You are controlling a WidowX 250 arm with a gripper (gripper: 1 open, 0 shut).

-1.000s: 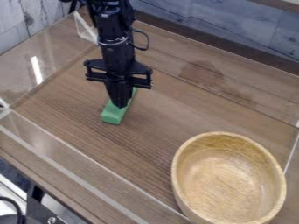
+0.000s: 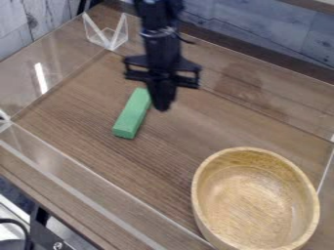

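A green rectangular block (image 2: 132,113) lies flat on the wooden table, left of centre. Behind it and to the right hangs my black gripper (image 2: 162,90), above the table and apart from the block. The fingers are blurred, so I cannot tell whether they are open or shut.
A large beige round bowl (image 2: 255,213) takes up the front right. The wooden table (image 2: 92,166) is clear at the front left and around the middle. A wall runs along the back, and a black cable lies at the bottom left corner.
My gripper has moved to the right and slightly up, away from over the green block, which is now almost fully uncovered and looks to lie where it was.
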